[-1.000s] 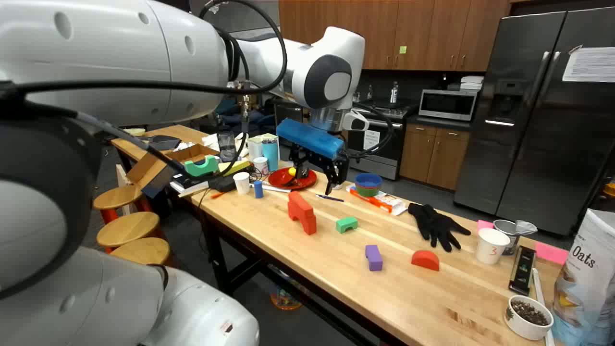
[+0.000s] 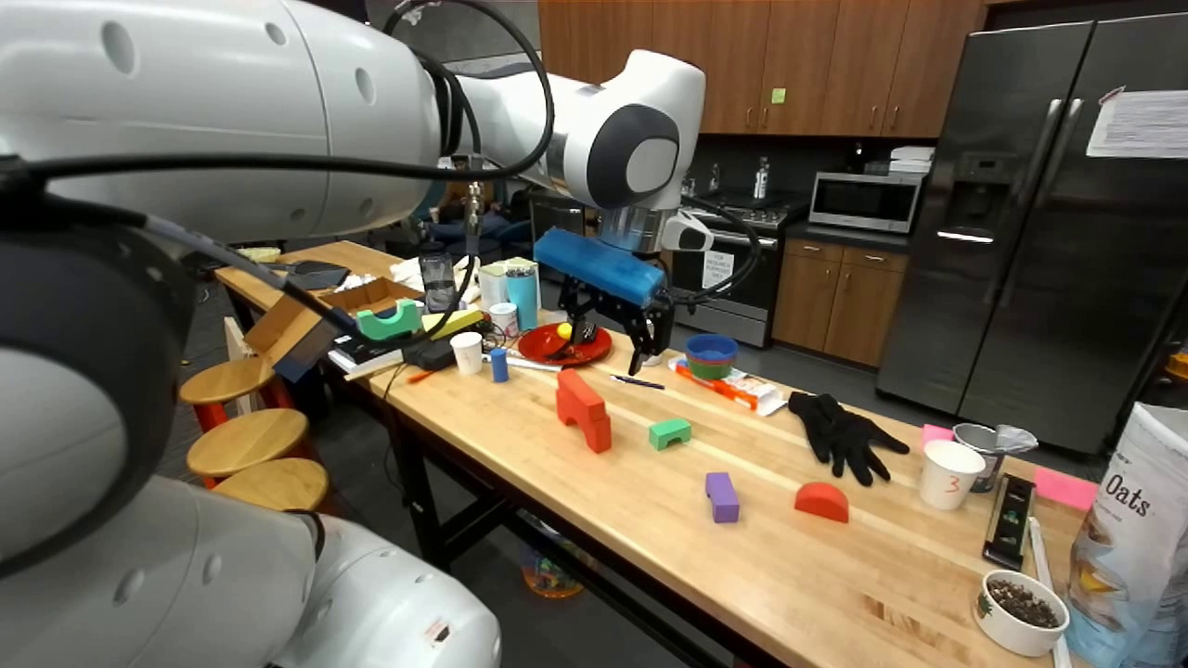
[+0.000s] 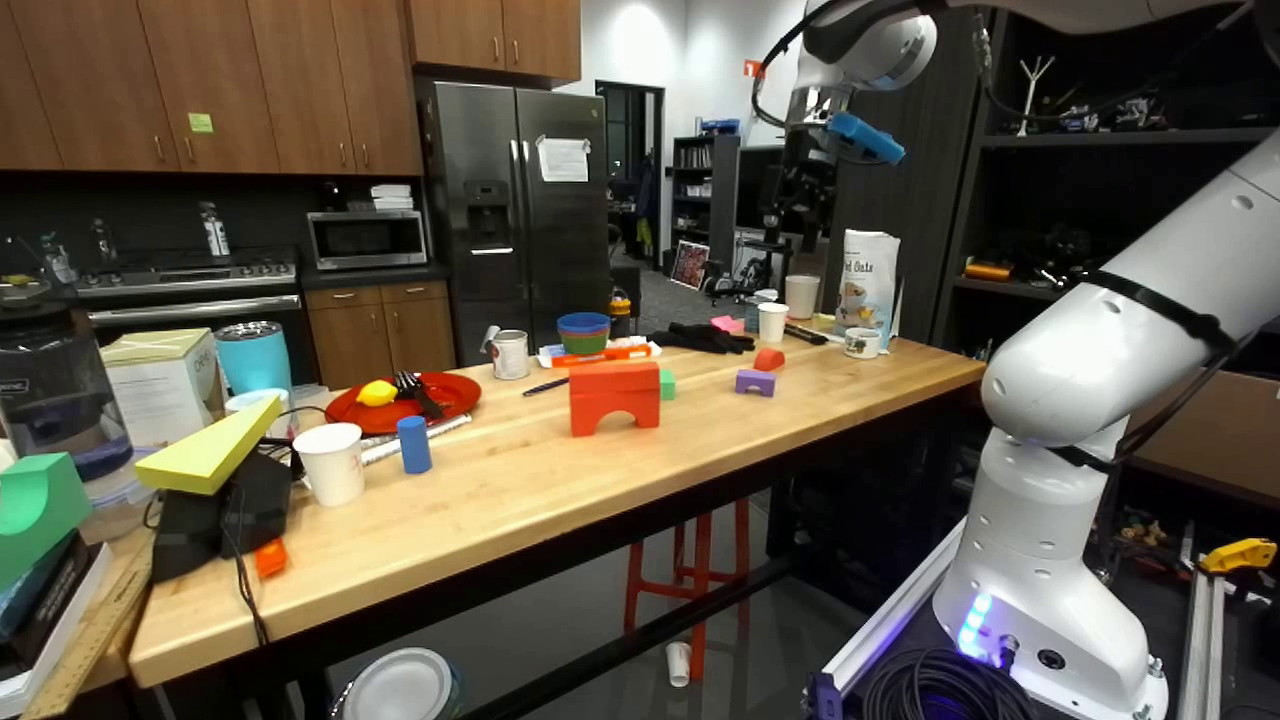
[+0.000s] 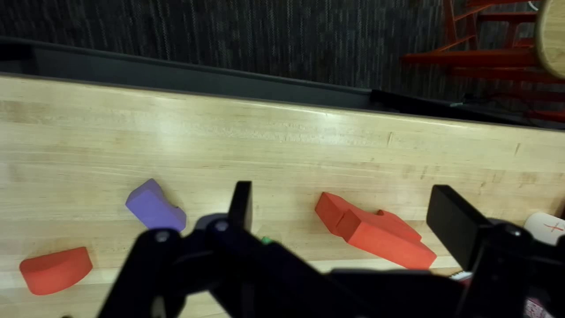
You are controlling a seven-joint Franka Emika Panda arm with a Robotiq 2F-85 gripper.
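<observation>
High above the table, my gripper is open, its two dark fingers wide apart and nothing held between them. From the wrist view, a red arch-shaped block (image 4: 381,233) shows down on the wood between the fingers, well below them. A purple block (image 4: 155,206) lies to the left of the gripper, and a red half-round block (image 4: 55,270) farther left. The small green block (image 2: 669,433) stands near the red arch (image 2: 584,411) in the first exterior view; from the wrist, the gripper hides most of it.
A red plate (image 2: 564,346) holding a yellow item, a blue cylinder (image 2: 498,366) and a white cup (image 2: 467,353) stand toward the far left. Stacked bowls (image 2: 710,355), a black glove (image 2: 846,436) and an oats bag (image 2: 1130,545) line the other side. The front tabletop is mostly clear.
</observation>
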